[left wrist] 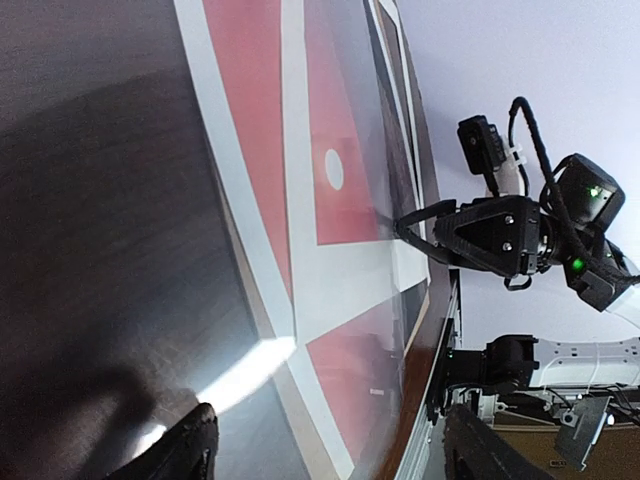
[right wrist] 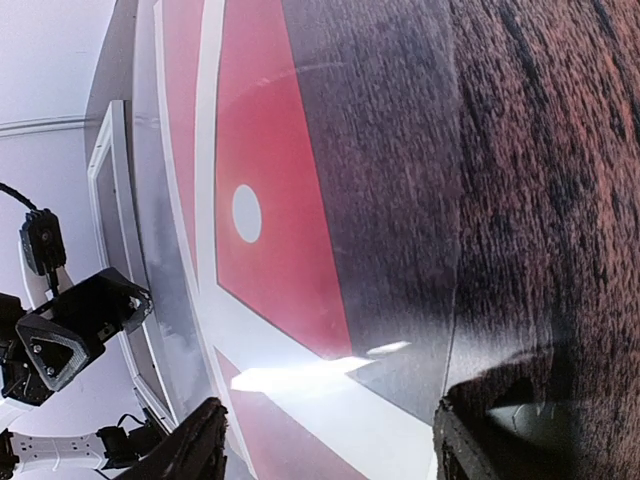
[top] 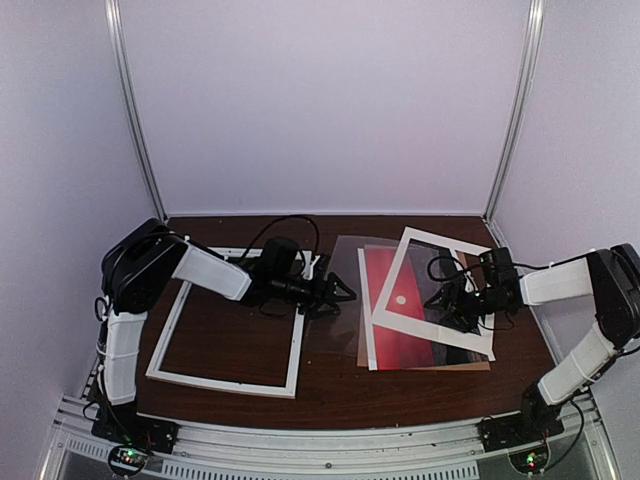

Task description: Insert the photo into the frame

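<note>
The empty white frame (top: pixel 295 360) lies on the left of the table. On the right lie a red-and-dark photo (top: pixel 395 345), a white mat (top: pixel 395 322) and a clear sheet (top: pixel 338 335), stacked loosely. My left gripper (top: pixel 335 296) hovers at the clear sheet's left side, its fingers apart in the left wrist view; whether anything is between them is unclear. My right gripper (top: pixel 445 305) sits over the stack's right part, its fingers apart near the sheet's edge in the right wrist view.
Bare table (top: pixel 330 390) runs along the front and back. Walls surround the table, and metal rails line the front edge.
</note>
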